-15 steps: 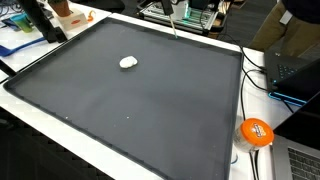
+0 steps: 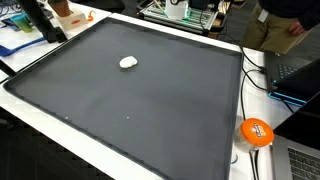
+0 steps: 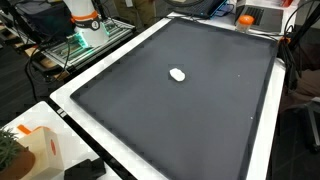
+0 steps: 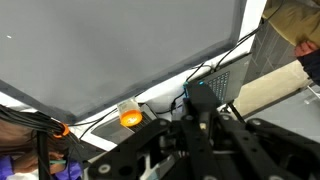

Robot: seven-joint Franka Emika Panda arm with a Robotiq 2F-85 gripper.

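Note:
In the wrist view my gripper has its dark fingers drawn together at the lower right; whatever is between them cannot be made out against the black parts. Neither exterior view shows the fingers clearly. A small white rounded object (image 2: 128, 62) lies alone on the dark grey board, towards its far left in exterior view 1. Exterior view 2 has the same white object (image 3: 177, 74) near the board's upper middle. The wrist view does not show it.
An orange-topped container (image 2: 255, 133) stands on the white table beside the board (image 2: 150, 110), near a laptop (image 2: 295, 160). Cables run along that edge. Boxes and clutter fill the far left corner in exterior view 1. Most of the board is bare.
A pale part at the top of exterior view 1, near the board's far edge, has drawn back upwards. The white object and orange-topped container have stayed put.

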